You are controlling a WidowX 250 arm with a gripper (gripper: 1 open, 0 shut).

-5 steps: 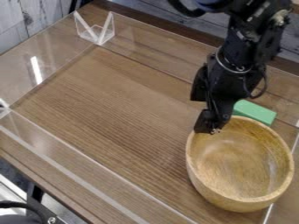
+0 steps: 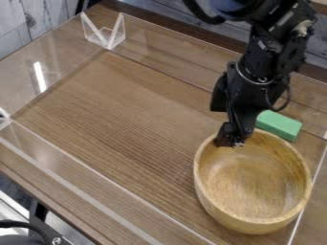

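Observation:
My black gripper (image 2: 225,122) points down at the upper left rim of a wooden bowl (image 2: 251,196), its fingers open. The bowl sits at the lower right of the table and looks empty. A green block (image 2: 278,126) lies just behind the bowl, to the right of my gripper and partly beside the arm.
The wooden table (image 2: 118,115) is clear across its middle and left. A clear plastic holder (image 2: 105,32) stands at the back left. Dark cables lie past the table's lower left edge.
The bowl has shifted slightly left. My gripper has moved slightly, staying over the same rim area.

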